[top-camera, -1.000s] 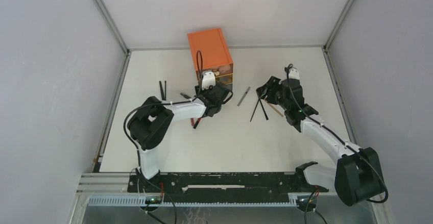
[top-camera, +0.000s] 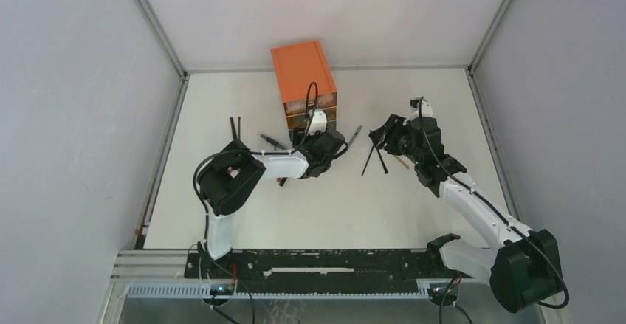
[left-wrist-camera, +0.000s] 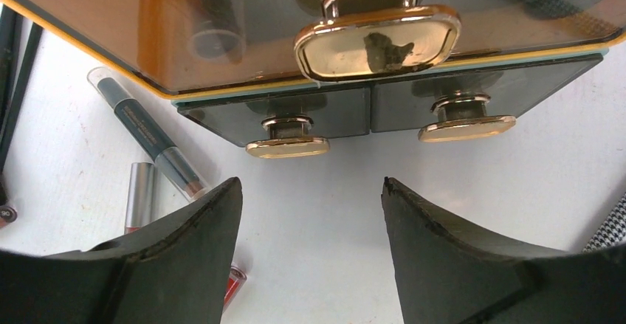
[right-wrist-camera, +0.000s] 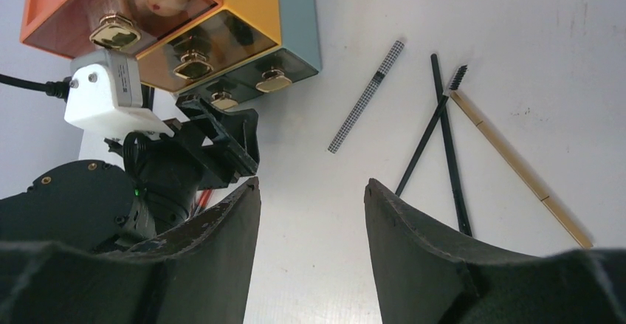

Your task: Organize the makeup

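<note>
The tiered makeup organizer (top-camera: 303,66) stands at the back centre, with gold-knobbed drawers. In the left wrist view my left gripper is part open and empty, just short of the two small lower drawer knobs (left-wrist-camera: 286,147), below a larger knob (left-wrist-camera: 339,43). A dark pencil (left-wrist-camera: 148,125), a silver-capped tube (left-wrist-camera: 140,195) and a red tube (left-wrist-camera: 235,283) lie to its left. My right gripper is open and raised above a checkered stick (right-wrist-camera: 358,106), a spoolie brush (right-wrist-camera: 424,136), a black pencil (right-wrist-camera: 450,154) and a tan stick (right-wrist-camera: 531,176).
More dark pencils (top-camera: 232,127) lie at the left of the white table. The front middle and the back corners of the table (top-camera: 347,213) are clear. Grey walls enclose the sides and back.
My left arm has moved right and slightly toward the front, at the organizer's drawers. My right arm has shifted slightly, its lower joint toward the front.
</note>
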